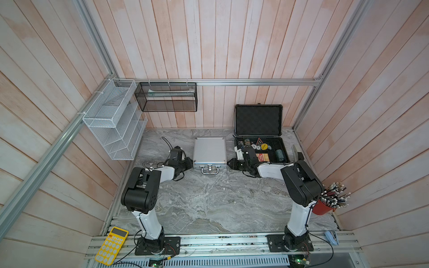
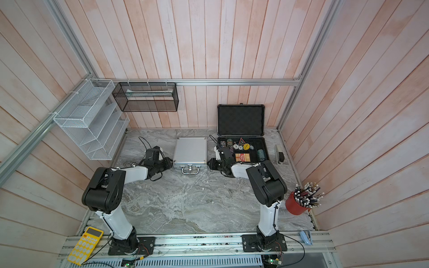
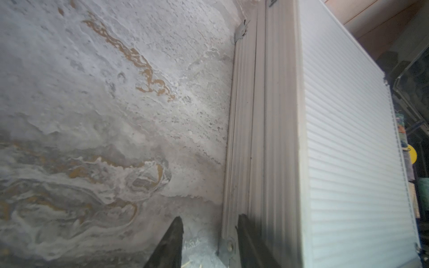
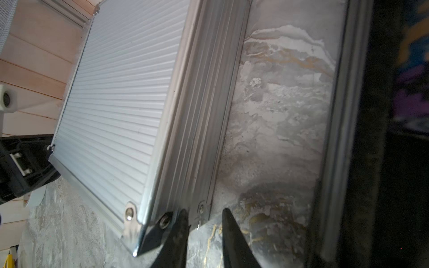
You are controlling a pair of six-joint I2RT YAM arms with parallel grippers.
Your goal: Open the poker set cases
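In the middle of the table lies the silver case (image 1: 210, 150), its ribbed lid down and its handle (image 1: 210, 170) facing the front. Whether the lid is raised slightly, I cannot tell. My left gripper is beside its left front corner, fingertips (image 3: 177, 225) slightly apart. At the right front corner is my right gripper, its fingertips (image 4: 182, 221) also a little apart. Through both gaps I see tabletop and the case's lower corner; contact with the case is unclear. To the right stands a black case (image 1: 258, 119), lid upright.
The black case holds stacks of poker chips, round game buttons and a card box. Beyond it lies a dark-handled tool (image 2: 279, 155), with a red pot of sticks (image 2: 295, 204) further forward. The front table area is clear.
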